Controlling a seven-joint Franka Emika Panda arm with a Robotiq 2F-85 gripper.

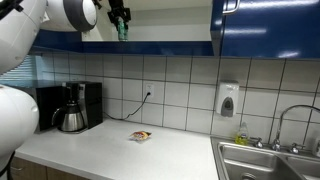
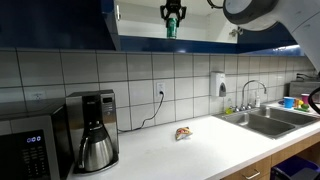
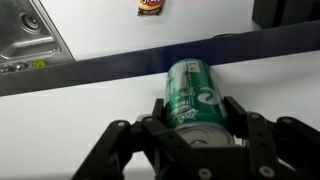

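Note:
A green can-like container with a pale round lid (image 3: 195,100) sits between the fingers of my gripper in the wrist view. The fingers are shut on its sides. In exterior view 1 the gripper (image 1: 121,18) is high up at the open wall cabinet, with the green container (image 1: 122,32) upright below it. Exterior view 2 has the same green container (image 2: 172,27) just above the blue lower edge of the cabinet (image 2: 200,45). From these frames I cannot tell whether its base touches the shelf.
On the white counter (image 1: 100,150) far below lies a small snack packet (image 1: 140,135). A coffee maker (image 1: 72,110) stands at left, the sink (image 1: 255,160) at right. A blue cabinet door (image 1: 270,30) is at upper right.

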